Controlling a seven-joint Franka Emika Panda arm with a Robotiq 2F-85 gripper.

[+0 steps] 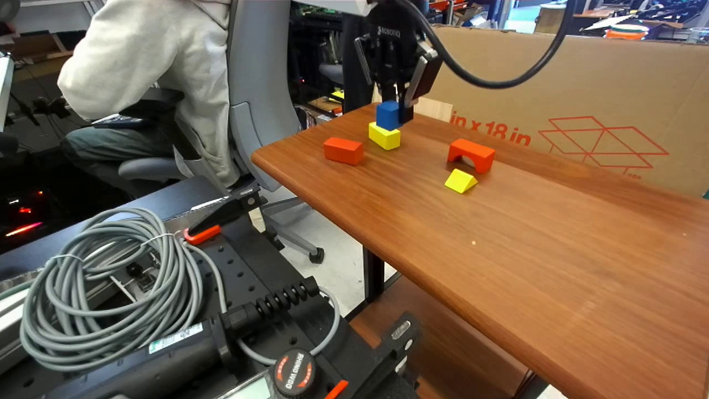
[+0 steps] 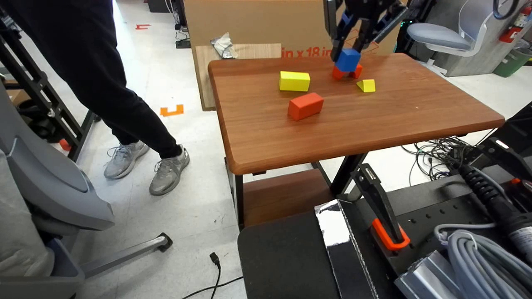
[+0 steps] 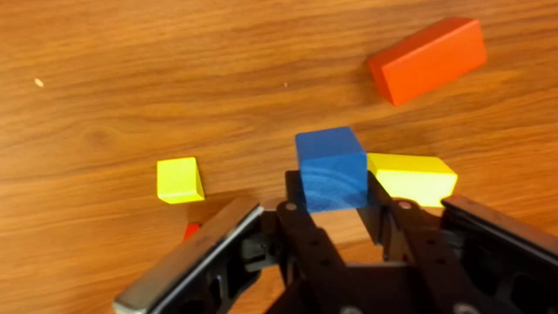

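A blue cube (image 3: 332,178) is pinched between the two fingertips of my gripper (image 1: 392,112), which is shut on it. Wood shows beyond the cube in the wrist view, and it hangs above the table. In exterior view 1 the cube appears just over the yellow block (image 1: 385,136); in exterior view 2 it overlaps the red arch (image 2: 339,73) instead, so it rests on neither. The red rectangular block (image 2: 305,106) and a yellow triangular prism (image 3: 178,179) lie apart on the wood. Only a corner of the arch shows in the wrist view.
The wooden table (image 1: 565,266) is bare across its near and right portions. Behind it stands a large cardboard sheet (image 1: 598,100). A person (image 1: 153,86) sits beyond the table's left end, and coiled grey cable (image 1: 113,286) lies on the black cart.
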